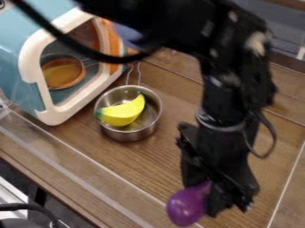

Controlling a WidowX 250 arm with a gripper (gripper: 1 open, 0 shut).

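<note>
My gripper [205, 187] is low at the lower right of the camera view, shut on a purple object [185, 207], perhaps a toy eggplant, which sticks out below and left of the dark fingers. A metal bowl [128, 132] holding a yellow banana [123, 113] sits on the wooden counter [107, 169], up and left of the gripper. The upper part of the purple object is hidden by the fingers.
A blue-and-white toy microwave [27, 63] with an orange dish [62, 73] inside stands at the upper left. The counter between bowl and front edge is clear. Dark cables lie at the bottom left corner.
</note>
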